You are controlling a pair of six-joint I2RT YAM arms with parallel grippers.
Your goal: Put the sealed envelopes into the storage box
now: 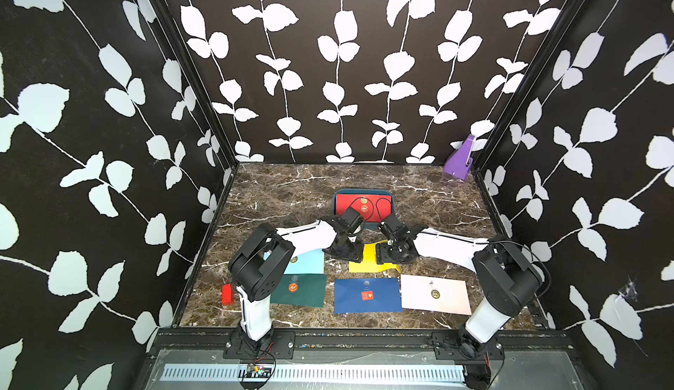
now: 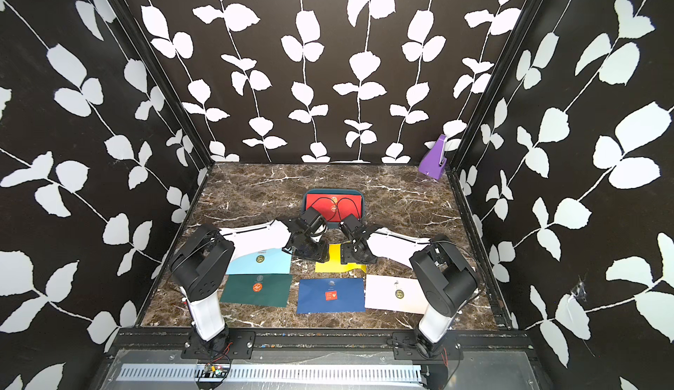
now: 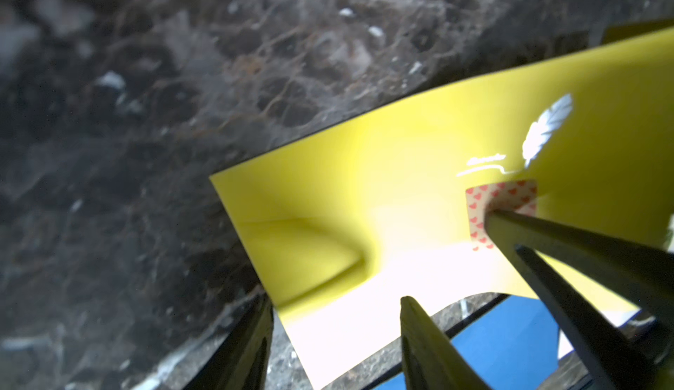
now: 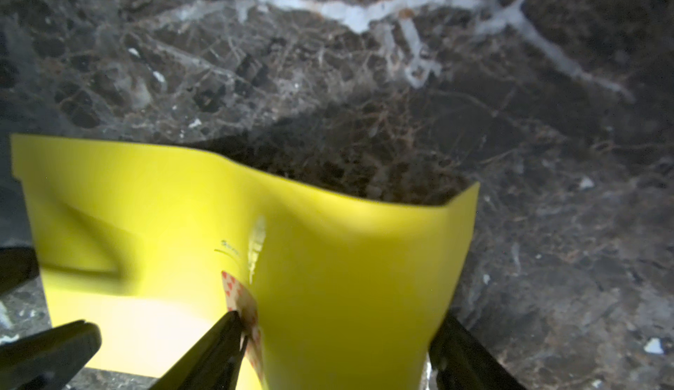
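In the storage box (image 1: 363,191) at the table's middle lies a red envelope (image 1: 344,203). Between my two grippers is the yellow envelope (image 3: 414,158), with its heart-patterned seal (image 3: 484,200). My left gripper is open above its left end, holding nothing. The fingers of my right gripper stand apart around the right part of this envelope, which bulges upward between them; a firm hold does not show. Light blue (image 2: 273,262), green (image 2: 238,288), dark blue (image 2: 312,298) and pale pink (image 2: 379,291) envelopes lie flat on the table.
A small red item (image 1: 226,293) lies at the left table edge. Far back in the right corner stands a purple object (image 1: 460,158). Bare marble surrounds the box at the back, while envelopes cover the front. Both grippers are close together.
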